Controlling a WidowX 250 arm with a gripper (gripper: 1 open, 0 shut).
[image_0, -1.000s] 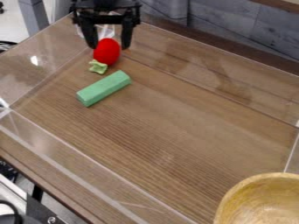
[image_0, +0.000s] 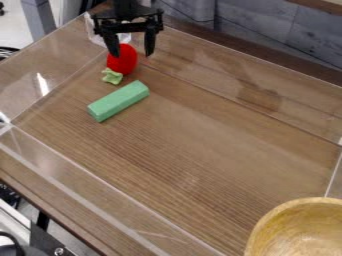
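My black gripper (image_0: 126, 40) is at the top of the camera view, open, its fingers above and around the far end of a red object (image_0: 123, 60) with a small green top (image_0: 112, 76). A green block (image_0: 118, 101) lies diagonally on the wooden table a little nearer. A white, partly hidden item stands behind the gripper.
The wooden table (image_0: 201, 160) is clear across the middle and right. A yellow bowl (image_0: 297, 232) sits at the near right corner. A dark raised edge runs along the back right.
The gripper has moved slightly to the right and looks smaller. The red object and green block appear unmoved.
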